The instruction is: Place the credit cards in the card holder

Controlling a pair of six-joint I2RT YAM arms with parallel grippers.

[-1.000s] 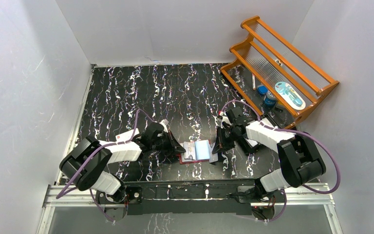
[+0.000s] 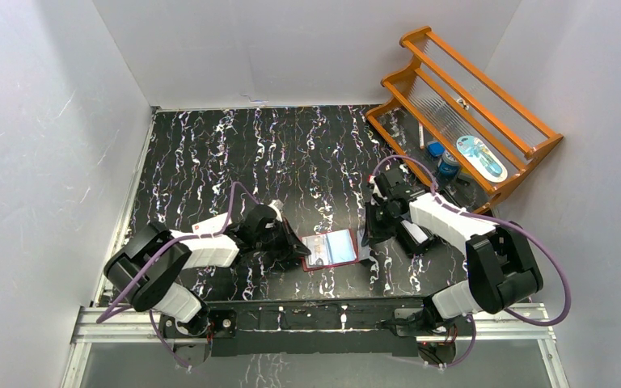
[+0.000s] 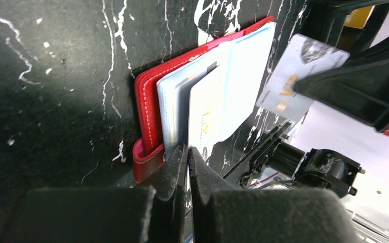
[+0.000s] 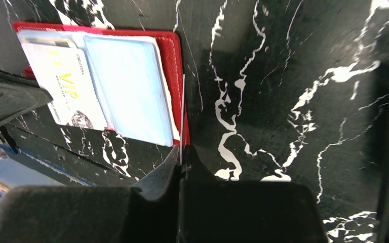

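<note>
The red card holder (image 2: 331, 265) lies spread on the table, its clear sleeves showing. In the right wrist view a white VIP card (image 4: 71, 83) shows on its left side, with a pale blue empty-looking sleeve (image 4: 126, 86) to the right. At the left edge of the VIP card my left gripper is shut, the card's thin white edge held between its fingertips. My right gripper is shut on a grey VIP card, which appears edge-on in the right wrist view, upright beside the holder's right edge. Whether that card touches the holder, I cannot tell.
A wooden rack (image 2: 461, 105) stands at the back right with jars and a blue-white oval item (image 2: 482, 158) near it. A black box (image 2: 414, 238) sits to the right of my right gripper, and a white item (image 2: 210, 225) lies near the left arm. The middle back of the table is clear.
My right gripper has moved slightly back and right with its card, uncovering the holder's red right edge. The holder and my left gripper have shifted a little to the right.
</note>
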